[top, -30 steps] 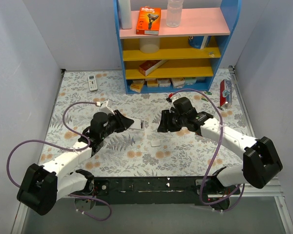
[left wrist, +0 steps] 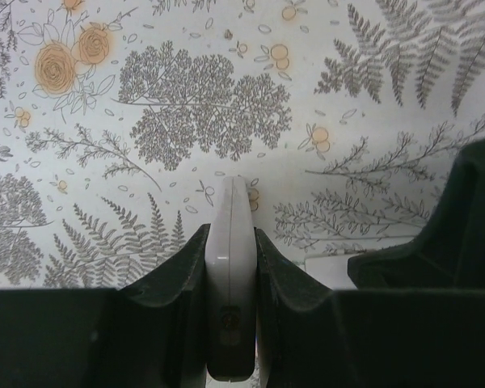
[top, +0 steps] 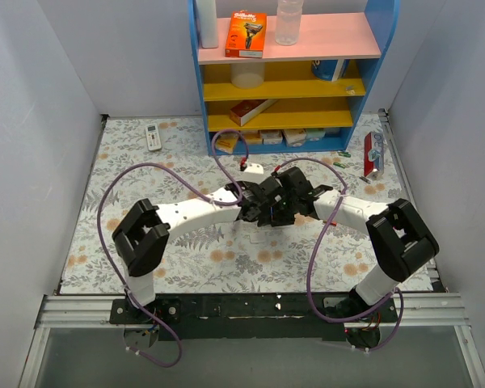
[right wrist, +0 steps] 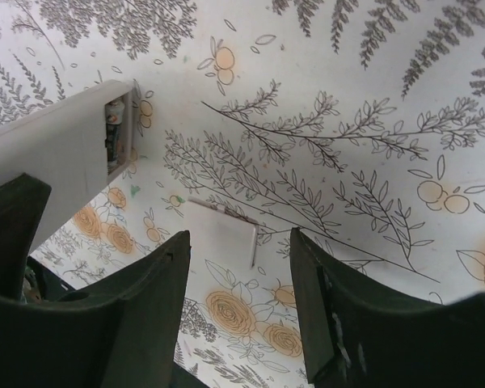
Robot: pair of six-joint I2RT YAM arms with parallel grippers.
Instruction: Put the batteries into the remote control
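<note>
My left gripper is shut on the white remote control (left wrist: 230, 307), seen end-on in the left wrist view. In the right wrist view the remote (right wrist: 56, 153) shows at the left, its compartment uncovered with batteries inside. My right gripper is open just beside it, over the table. A white battery cover (right wrist: 220, 234) lies on the table below. In the top view both grippers meet at the middle of the table, hiding most of the remote.
A blue shelf unit (top: 275, 105) stands at the back. A second white remote (top: 153, 137) lies at back left; a red box (top: 373, 153) and several small green batteries (top: 345, 154) lie at back right.
My left gripper has swung right with the remote, from left of centre to meet the right gripper at the middle. The right arm has shifted slightly.
</note>
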